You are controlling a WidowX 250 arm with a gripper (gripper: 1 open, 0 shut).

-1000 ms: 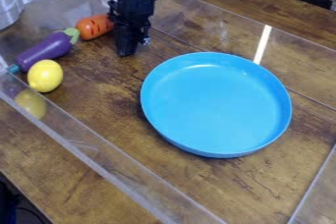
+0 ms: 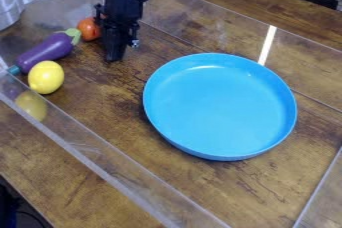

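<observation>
My dark gripper [image 2: 115, 40] is low at the top left of the wooden surface, its fingers too small and dark to show anything held. Just left of it and partly behind it is an orange-red vegetable, likely a carrot [image 2: 88, 29]. A purple eggplant [image 2: 44, 52] lies further left, with a yellow lemon-like object [image 2: 46, 77] below it. A large blue plate [image 2: 219, 107] fills the centre right.
Transparent walls edge the work area along the left and bottom. A white strip [image 2: 267, 45] lies at the upper right. The surface between my gripper and the plate, and at the top right, is clear.
My gripper has shifted slightly left, now covering more of the orange vegetable. The plate, eggplant and yellow object have not visibly moved.
</observation>
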